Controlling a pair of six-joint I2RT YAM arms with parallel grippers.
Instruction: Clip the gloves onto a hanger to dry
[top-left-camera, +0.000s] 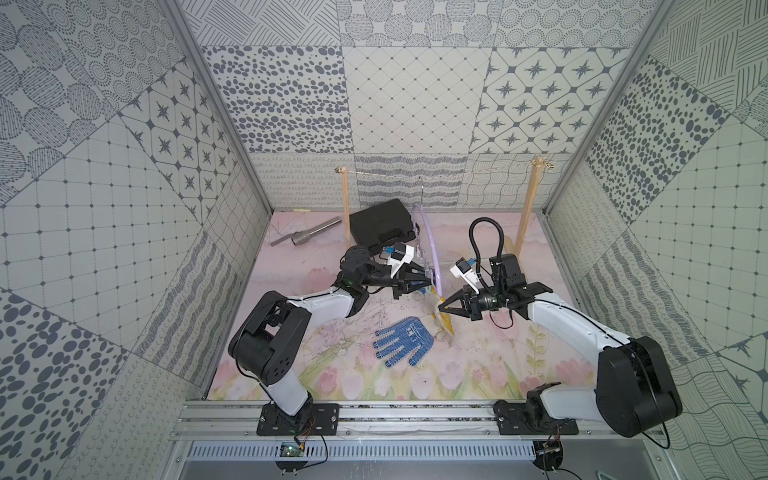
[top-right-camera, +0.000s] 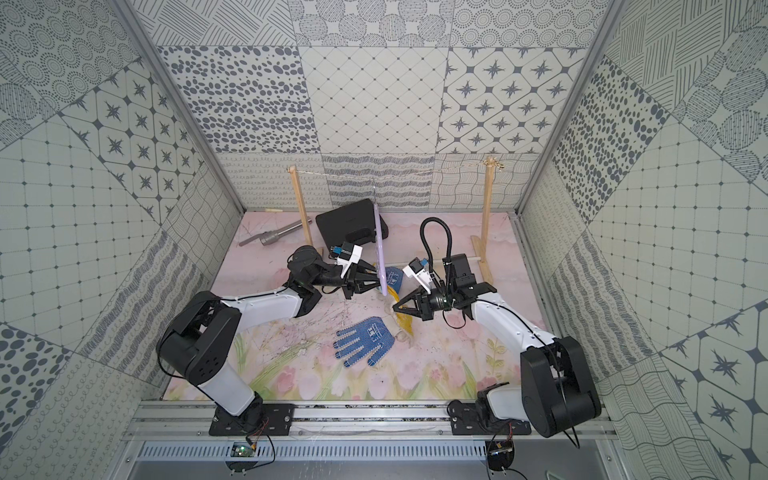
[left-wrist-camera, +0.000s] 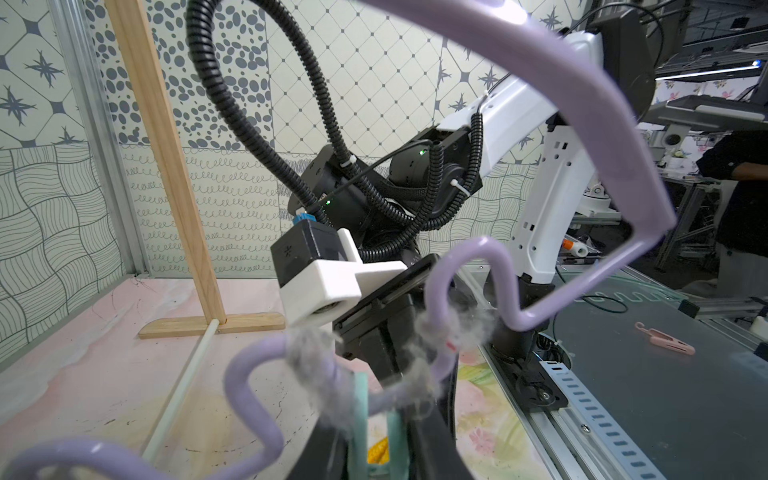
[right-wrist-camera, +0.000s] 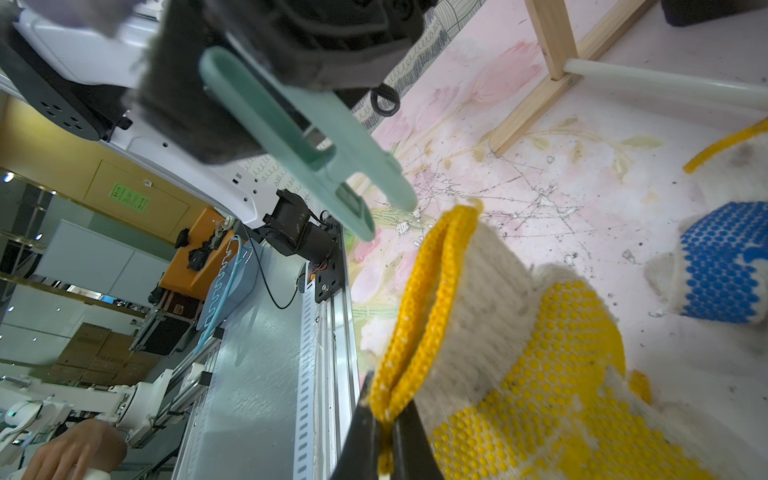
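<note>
My left gripper (top-left-camera: 424, 278) is shut on a mint clothespin (right-wrist-camera: 320, 152), held beside a lilac hanger (left-wrist-camera: 600, 144) that hangs from the line. My right gripper (top-left-camera: 446, 306) is shut on the cuff of a yellow-and-white glove (right-wrist-camera: 528, 376), raised just below the clothespin; the cuff and clothespin are apart in the right wrist view. A blue glove (top-left-camera: 404, 340) lies flat on the table in front of the grippers. Another blue glove (top-right-camera: 393, 277) lies farther back, partly hidden.
A wooden rack with posts (top-left-camera: 529, 204) and a cord spans the back. A black case (top-left-camera: 380, 220) and a metal tool (top-left-camera: 308, 232) lie at the back left. The table's front left is clear.
</note>
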